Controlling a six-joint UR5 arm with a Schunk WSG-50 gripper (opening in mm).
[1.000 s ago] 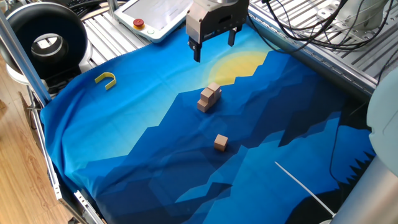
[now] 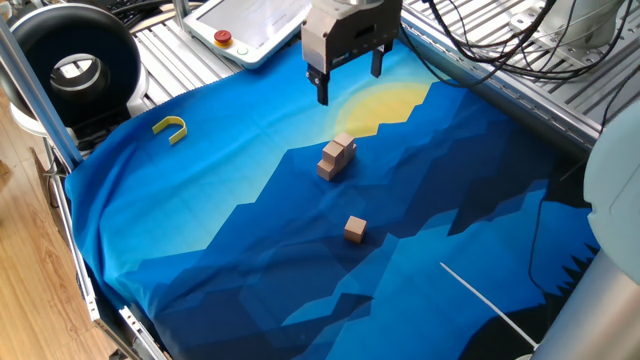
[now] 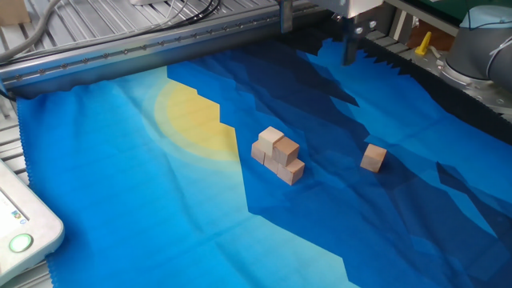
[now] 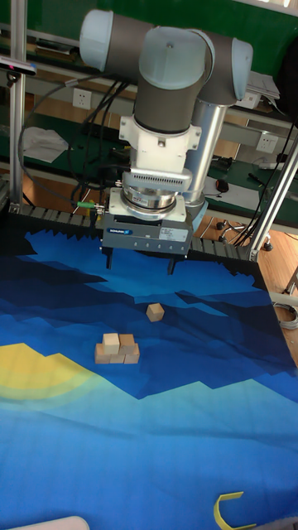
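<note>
Small wooden cubes form a two-layer stack (image 2: 336, 158) near the middle of the cloth. In exterior view 2 the stack (image 3: 278, 154) shows a bottom row with two cubes on top, one pale (image 3: 270, 139) and one browner (image 3: 286, 150). A single loose cube (image 2: 355, 230) lies on the cloth apart from the stack; it also appears in exterior view 3 as the cube (image 4: 155, 312) on the robot's side of the stack. My gripper (image 2: 349, 90) hangs above the cloth, its two dark fingers (image 4: 109, 259) wide apart. It is open and holds nothing, clear of all the cubes.
A yellow hook-shaped piece (image 2: 171, 129) lies near the cloth's edge. Beyond the cloth sits a tablet (image 2: 250, 28) with a red button (image 2: 222, 38). A thin white rod (image 2: 487, 302) crosses one side. Around the cubes the blue cloth (image 2: 230, 180) is bare, with some wrinkles.
In exterior view 1 my gripper has shifted slightly rightward and a little lower in the image, staying open. The stack and the loose cube have not moved.
</note>
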